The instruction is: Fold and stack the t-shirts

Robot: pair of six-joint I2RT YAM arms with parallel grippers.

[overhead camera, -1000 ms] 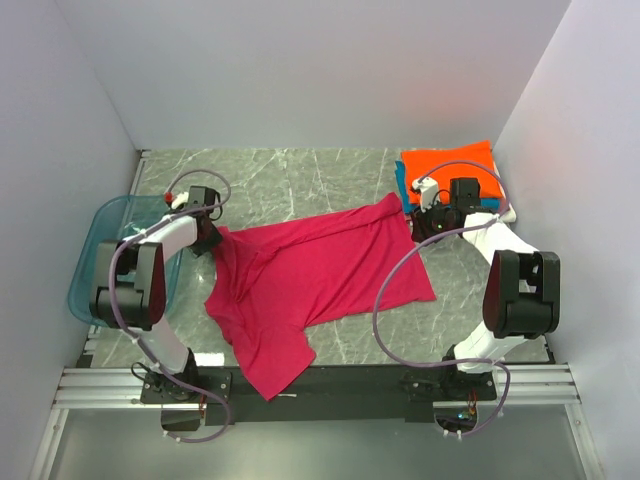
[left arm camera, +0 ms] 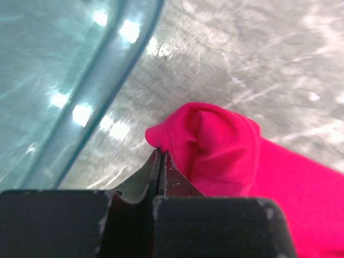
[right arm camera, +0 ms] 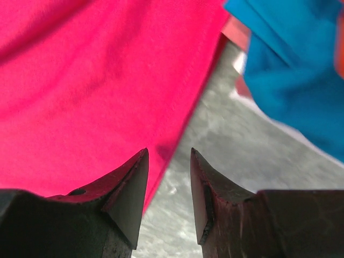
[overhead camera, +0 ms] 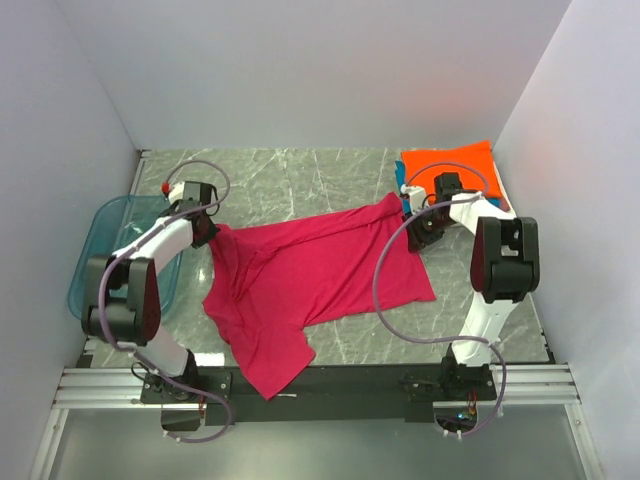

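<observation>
A crimson t-shirt (overhead camera: 330,264) lies spread and rumpled over the middle of the table, one part draping past the front edge. At its upper left corner my left gripper (overhead camera: 212,236) is shut; in the left wrist view a bunched fold of the shirt (left arm camera: 215,145) runs to the closed fingertips, with its edge pinched there. My right gripper stands open above the shirt's right edge, one finger over the red cloth and the other over bare table. Folded shirts, orange (overhead camera: 452,170) over blue (right arm camera: 290,70), form a stack at the back right.
A clear teal bin (overhead camera: 112,262) stands at the left, close beside my left gripper. Bare marble table (overhead camera: 300,180) shows behind the shirt and at the front right (overhead camera: 390,342). Walls close in both sides.
My right gripper has moved left, from beside the stack to the shirt's right edge. The left arm has shifted only slightly at the shirt's corner. The shirt lies nearly the same.
</observation>
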